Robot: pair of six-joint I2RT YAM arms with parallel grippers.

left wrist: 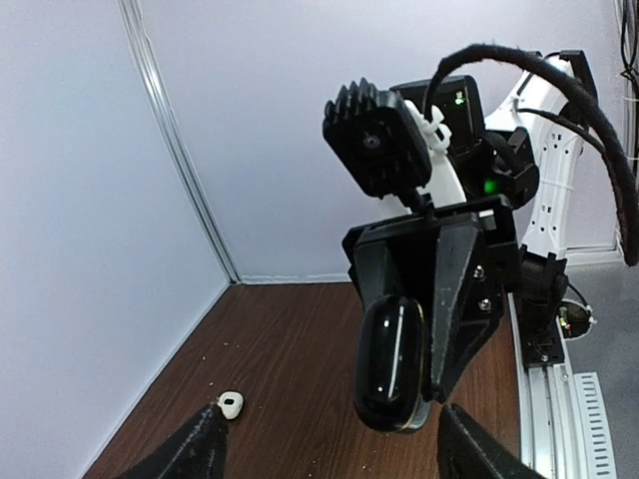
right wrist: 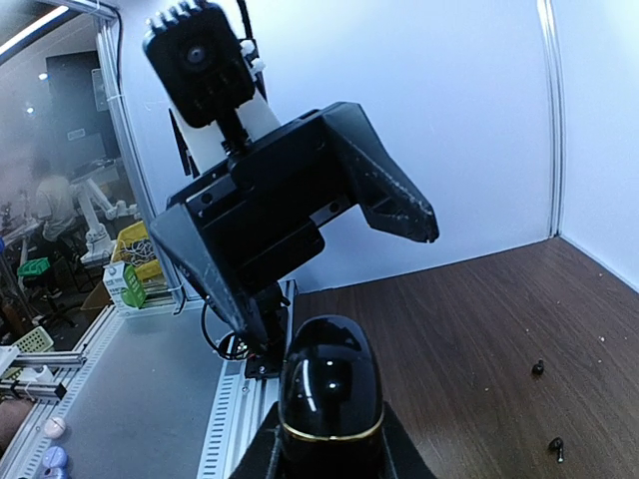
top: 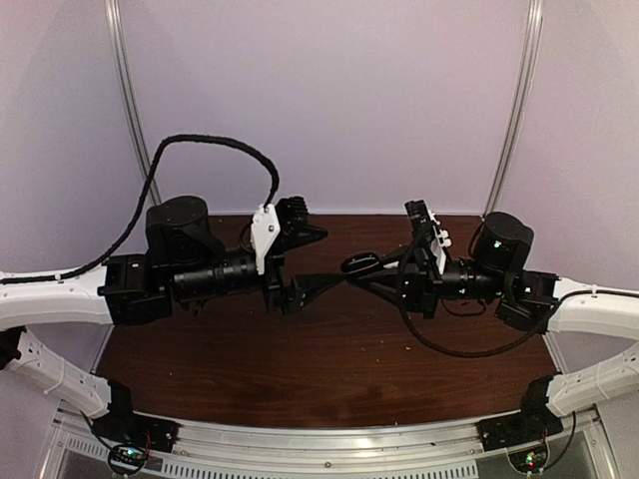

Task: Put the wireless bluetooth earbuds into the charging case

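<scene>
The black charging case (top: 361, 264) is held in my right gripper in mid-air; in the left wrist view the case (left wrist: 387, 359) shows a glossy rounded body at the tips of that gripper. My left gripper (top: 318, 259) stands open just left of the case, nothing between its fingers. In the left wrist view a small white object (left wrist: 230, 404) lies on the table behind the left fingers. Two small dark objects (right wrist: 556, 445) lie on the table in the right wrist view; I cannot tell exactly what they are.
The wooden table (top: 329, 379) below is mostly clear, with white walls at the sides and back and a metal rail (top: 329, 449) along the front edge.
</scene>
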